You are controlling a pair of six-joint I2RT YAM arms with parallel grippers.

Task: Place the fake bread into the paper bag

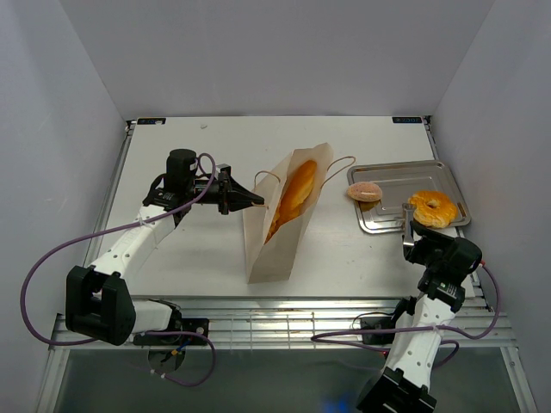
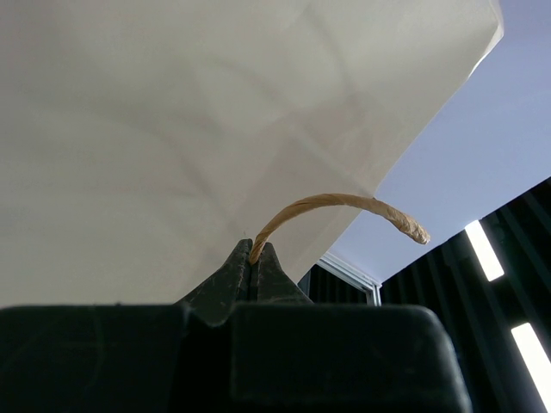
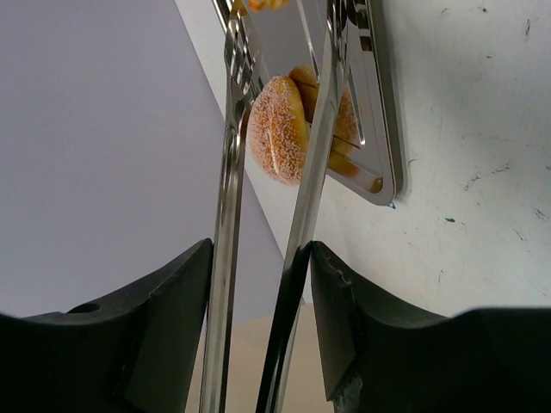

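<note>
The tan paper bag (image 1: 274, 268) stands mid-table, its mouth spread, with a long loaf (image 1: 297, 188) inside. On its left, my left gripper (image 1: 262, 203) is shut; in the left wrist view the twisted handle (image 2: 336, 200) runs into its fingertips. A ring bread (image 1: 432, 208) lies on the right of the metal tray (image 1: 405, 168), and a pink bun (image 1: 365, 192) on its left edge. Metal tongs (image 3: 306, 206) pass between the spread black fingers of my right gripper, one prong along each finger. In the top view the tongs stand beside the ring bread.
The bag's second handle (image 1: 340, 165) sticks out right, towards the tray. Bare table (image 1: 357, 262) lies between bag and right arm. A grey wall (image 1: 491, 155) rises close to the tray's right side.
</note>
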